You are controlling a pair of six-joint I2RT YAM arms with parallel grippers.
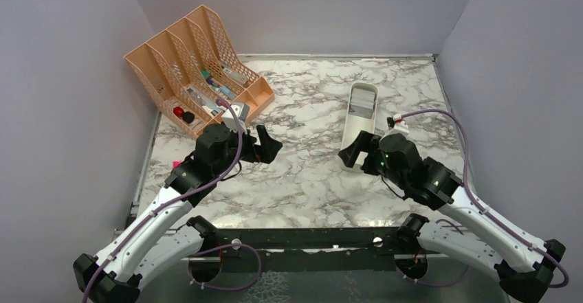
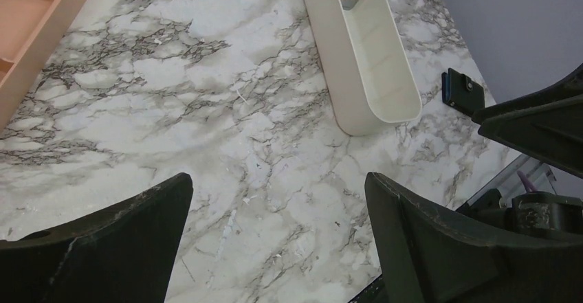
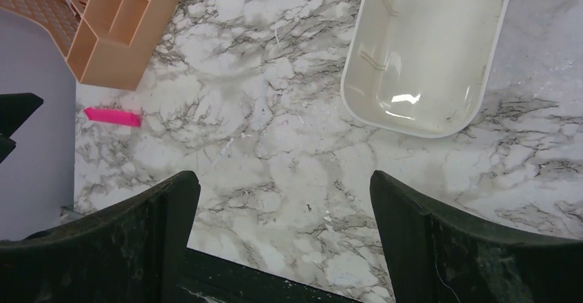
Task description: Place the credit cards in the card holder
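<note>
My left gripper [image 1: 271, 138] hangs over the left-middle of the table, fingers apart, with only bare marble between its fingertips in the left wrist view. On the other side, my right gripper [image 1: 350, 148] is also open and empty, over the near end of a long white tray [image 1: 359, 126]. Pale, flat card-like pieces [image 1: 361, 102] fill the tray's far end; whether they are the credit cards I cannot tell. A small black wallet-like item with a snap [image 2: 462, 91], possibly the card holder, lies right of the tray in the left wrist view.
A peach organizer [image 1: 260, 95] at the back left holds several small items in its compartments. A pink strip [image 3: 113, 117] lies on the table near it. Grey walls bound the table at the back and sides. The marble between organizer and tray is clear.
</note>
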